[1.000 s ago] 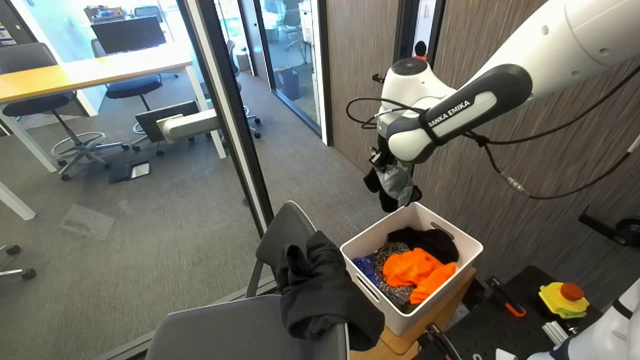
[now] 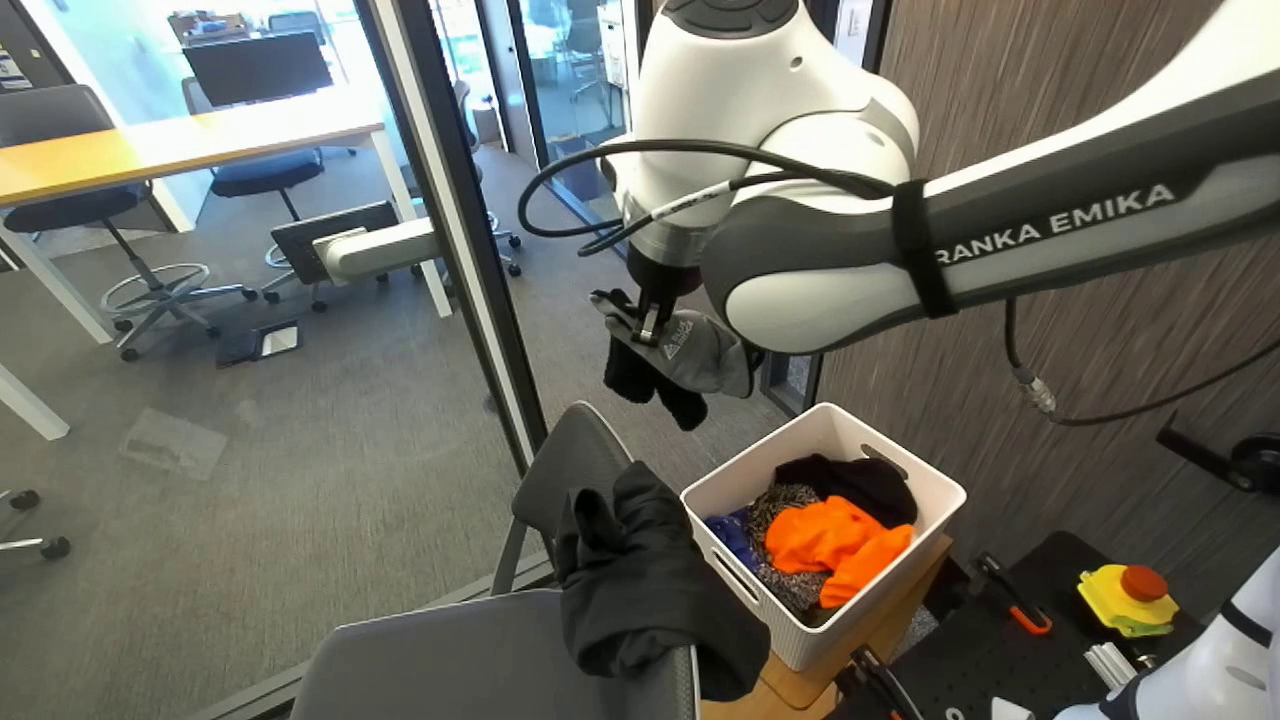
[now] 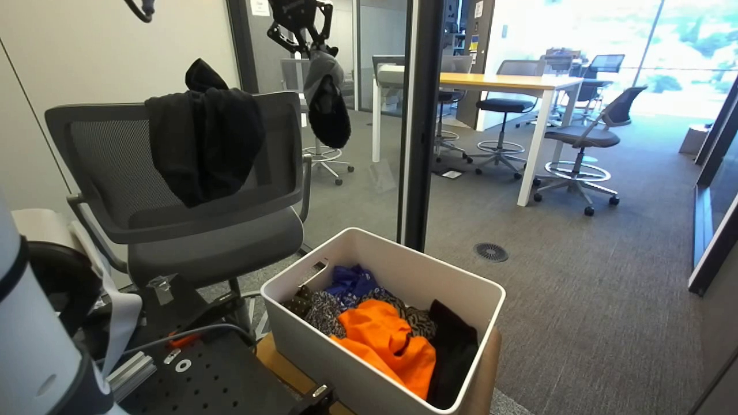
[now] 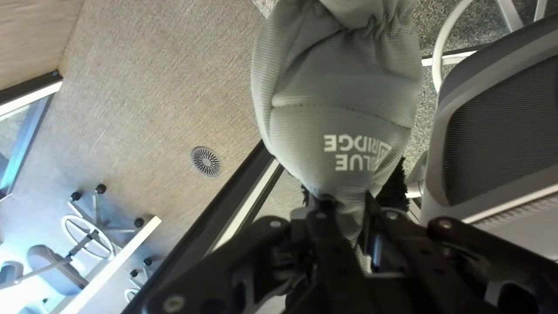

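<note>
A grey hat with black fuzzy flaps (image 2: 708, 355) hangs in the air from my gripper (image 2: 649, 326), which is shut on its edge. In the wrist view the grey fabric (image 4: 340, 94) carries white lettering that reads Blue Ridge, and it runs down between the fingers. Exterior view 2 shows the same hat (image 3: 325, 90) below the gripper (image 3: 312, 52), well above the floor. A white bin (image 2: 822, 420) holds orange, black, patterned and blue cloth. Over the back of a grey chair (image 2: 408, 660) a black garment (image 2: 636, 576) is draped.
The bin stands on a wooden stool (image 2: 792, 686). Beside it is a black perforated table (image 3: 228, 380) with tools and a yellow-and-red button (image 2: 1130, 596). A glass partition's dark post (image 3: 418, 138) rises behind the bin. Open carpet lies right of the bin in exterior view 2.
In exterior view 1 the arm has swung left and closer to the camera, carrying the hat away from above the bin's far corner. Bin, chair and garment have stayed put.
</note>
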